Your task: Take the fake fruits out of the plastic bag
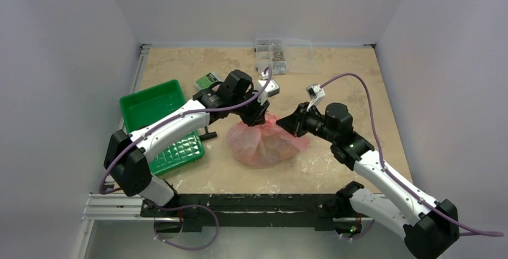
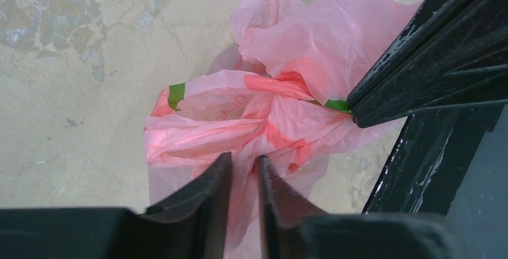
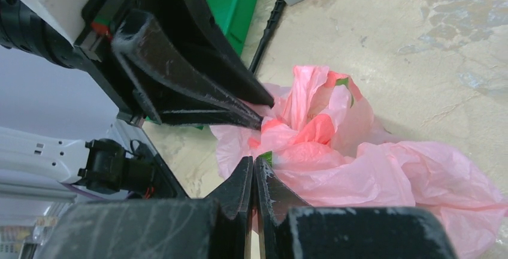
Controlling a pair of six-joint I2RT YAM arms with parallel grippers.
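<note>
The thin pink plastic bag (image 1: 263,150) sits mid-table, its crumpled mouth up between my two grippers. Faint rounded shapes show through it; no fruit is plainly visible. From the left, my left gripper reaches the bag's mouth, its fingers parted with pink film in the gap. Across from it, my right gripper is shut, with the bag's edge and a green patch at its tips. In the left wrist view, that rim runs right up to the right fingertips (image 2: 358,110).
Green trays (image 1: 174,154) stand at the left, near a dark-handled tool (image 1: 208,135). A compartment box (image 1: 271,57) and its clear lid lie at the back. Bare tabletop (image 1: 320,172) extends right and in front of the bag.
</note>
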